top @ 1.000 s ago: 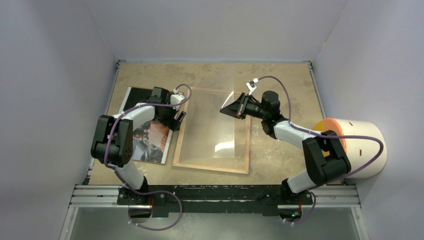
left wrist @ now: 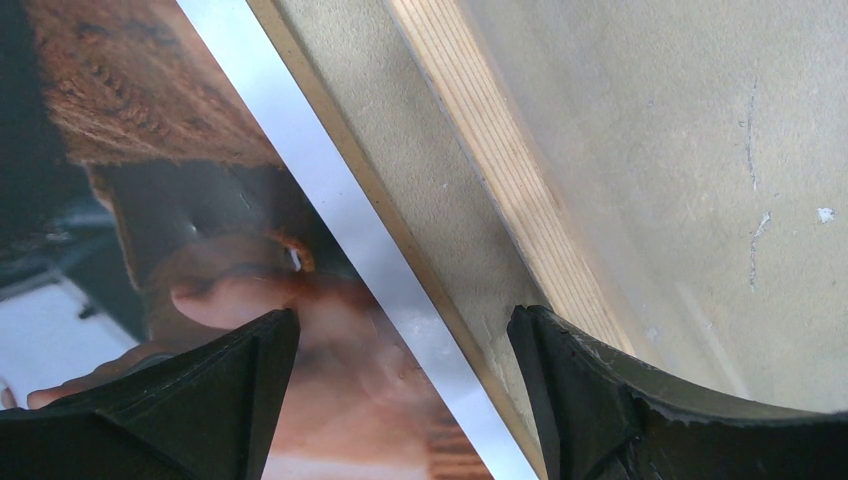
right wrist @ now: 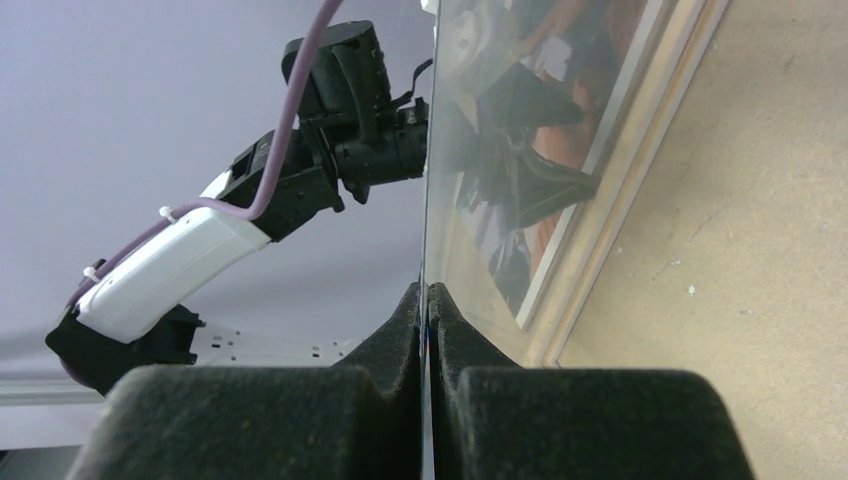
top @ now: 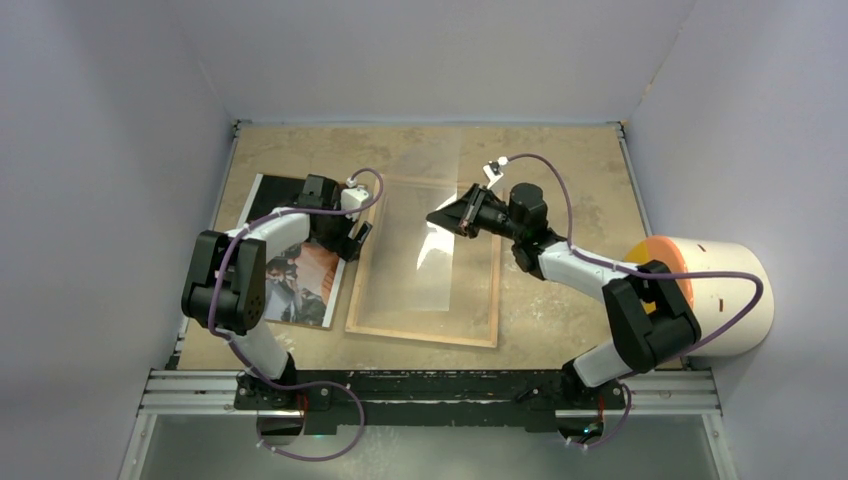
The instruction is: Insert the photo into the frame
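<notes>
At the left of the table lies the photo (top: 300, 290), dark and orange with a white border; a thin brown edge shows along it in the left wrist view. Beside it rests the wooden frame (top: 420, 337), a narrow gap between them. Over that gap my left gripper stands open, one finger above the photo and the other near the frame's wooden rail (left wrist: 500, 150). My right gripper is shut on the edge of a clear sheet (right wrist: 470, 240), raised and tilted above the frame. Through the sheet the photo (right wrist: 560, 130) shows.
A white roll with an orange end (top: 725, 290) stands at the right wall. Bare tabletop (top: 570, 310) lies between it and the frame. Purple cables (top: 690, 275) run along both arms.
My right gripper has moved slightly left, carrying the clear sheet; its right edge now lies further left over the frame. The left arm, photo and frame have stayed put.
</notes>
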